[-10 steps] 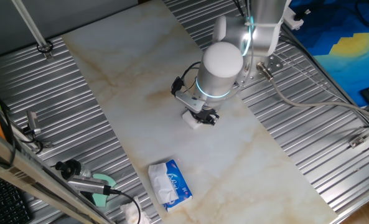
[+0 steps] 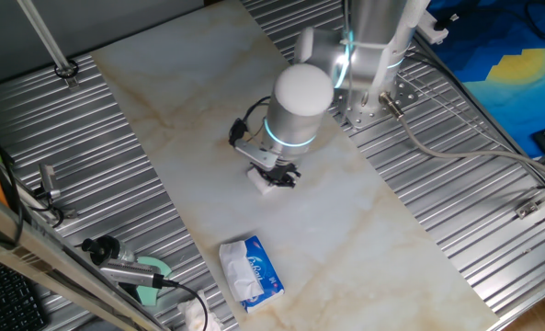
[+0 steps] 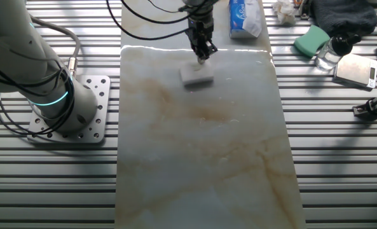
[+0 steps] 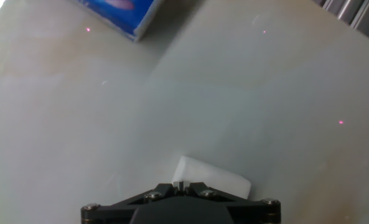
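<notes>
A white block (image 3: 196, 74), sponge-like in look, is at my gripper's fingertips over the marble-patterned board (image 3: 194, 140). My gripper (image 3: 203, 60) points down and is shut on the block's upper part. From the wrist, the gripper has its fingertips almost together, and the white block (image 4: 212, 176) shows just beyond them, set at a slant. Exterior view 1 shows the block (image 2: 261, 180) partly covered by the gripper (image 2: 287, 176). Whether the block touches the board or hangs slightly above it, I cannot tell.
A blue and white tissue pack (image 2: 252, 271) lies near the board's edge. Beyond that edge are a green object (image 3: 311, 41), a clear bottle (image 3: 331, 54) and a small scale (image 3: 356, 70). Most of the board is bare.
In exterior view 1 the arm and gripper have moved left over the board, and the white block has travelled along with them. The tissue pack has stayed put.
</notes>
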